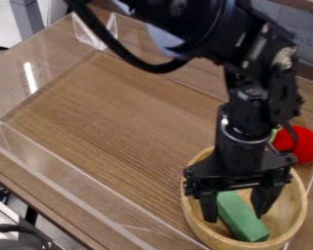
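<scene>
My black gripper [238,191] is lowered into the tan round bowl [288,219] at the lower right, open, with its fingers over a green bar [243,224] that lies in the bowl. The bar's upper part is hidden behind the gripper. A red tomato-like object [301,146] sits behind the bowl, partly covered by the arm.
The wooden table [113,127] is bare across the left and middle. Clear plastic edging runs along its left side, and a clear holder [94,27] stands at the back left. Dark cables lie beyond the lower left edge.
</scene>
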